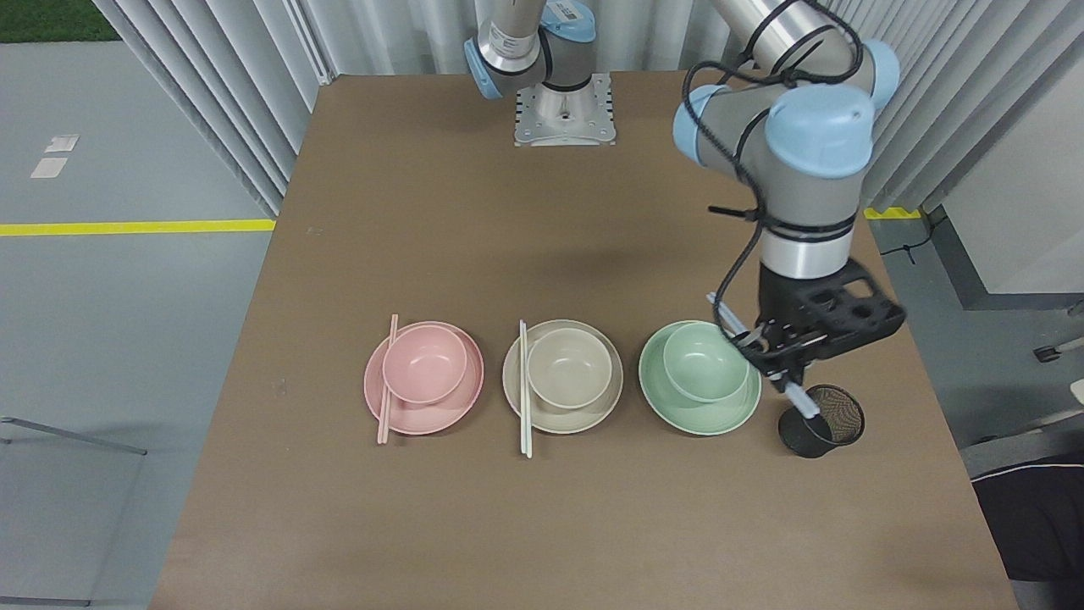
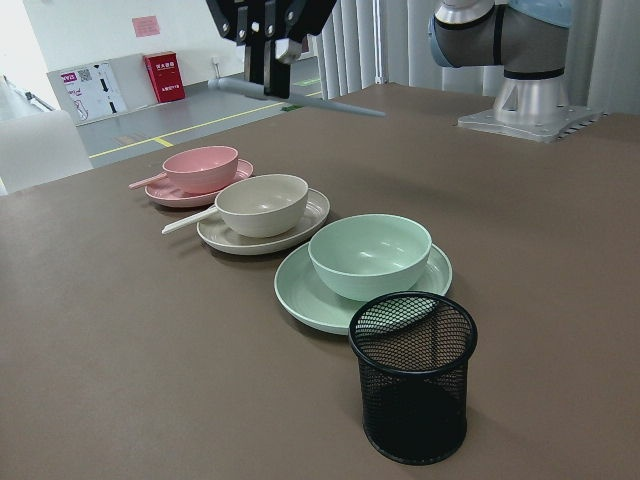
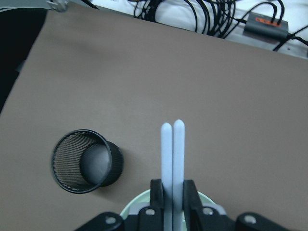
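Observation:
My gripper is shut on two pale chopsticks, raised above the table near the green setting. A green bowl point(image 1: 706, 361) sits on a green plate point(image 1: 694, 413). A black mesh cup point(image 1: 813, 437) stands to its right, seen also in the wrist view point(image 3: 91, 168). To the left, a beige bowl point(image 1: 570, 369) rests on a beige plate point(image 1: 570, 422) with white chopsticks point(image 1: 525, 391), and a pink bowl point(image 1: 424, 363) on a pink plate point(image 1: 427, 418) with pink chopsticks point(image 1: 386, 396). In the left view the gripper hangs above the settings.
My arm point(image 1: 564, 107) stands on a base at the back of the table. Cables and a small grey box point(image 3: 264, 29) lie beyond a table edge in the wrist view. The middle back and front of the brown table point(image 1: 569, 529) are bare.

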